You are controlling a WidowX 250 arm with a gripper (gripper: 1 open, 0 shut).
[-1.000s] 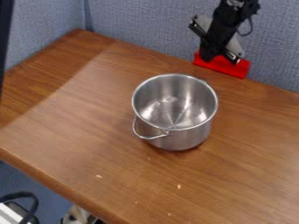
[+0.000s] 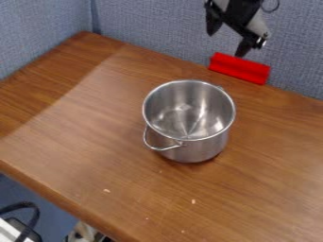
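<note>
My gripper [image 2: 236, 31] is open at the top of the view, raised above a red block [image 2: 239, 68] with nothing between its fingers. The red block lies at the back of the wooden table, against the grey padded wall. A steel pot [image 2: 188, 121] with a wire handle stands in front of it, right of the table's middle.
The wooden table [image 2: 76, 113] is clear on the left and at the front right. Grey padded walls [image 2: 139, 24] close the back and left. Cables and some equipment lie below the front left edge.
My gripper has moved up and away from the red block, which stays in the same place at the back. The pot has not moved.
</note>
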